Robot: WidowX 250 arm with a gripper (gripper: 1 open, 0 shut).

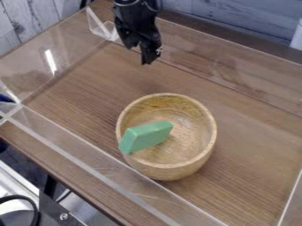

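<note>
My black gripper [138,44] is at the top centre of the camera view, over the back of the wooden floor, its fingers open with nothing visible between them. A round beige bowl [189,154] stands in the lower middle, well in front of the gripper, and a green block [147,136] lies inside it at the left.
The bare wooden floor [83,97] is clear left and right of the bowl. Clear plastic walls edge the area at the left and front. A black cable [26,199] lies outside at the lower left.
</note>
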